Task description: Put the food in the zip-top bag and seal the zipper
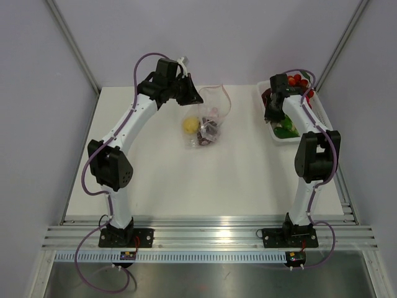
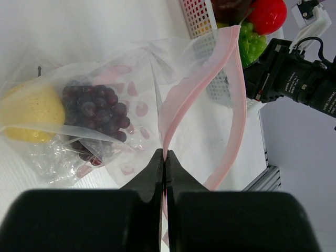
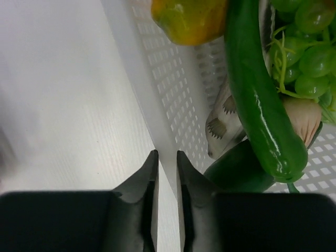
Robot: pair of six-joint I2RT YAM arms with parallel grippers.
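Note:
The zip top bag [image 1: 208,124] stands open in the middle, pink zip track visible, holding a yellow fruit [image 2: 31,113] and dark grapes [image 2: 97,110]. My left gripper is shut on the edge of the bag's mouth. My right gripper is at the near-left wall of the white food basket [image 3: 126,37]; its fingertips sit close together over the rim, and how far they are open is unclear. Inside are a cucumber [image 3: 257,105], green grapes [image 3: 310,73] and a yellow pepper [image 3: 184,18].
Red tomatoes [image 1: 297,79] and other food fill the back of the basket on the right. The table's front and left [image 1: 205,186] are clear.

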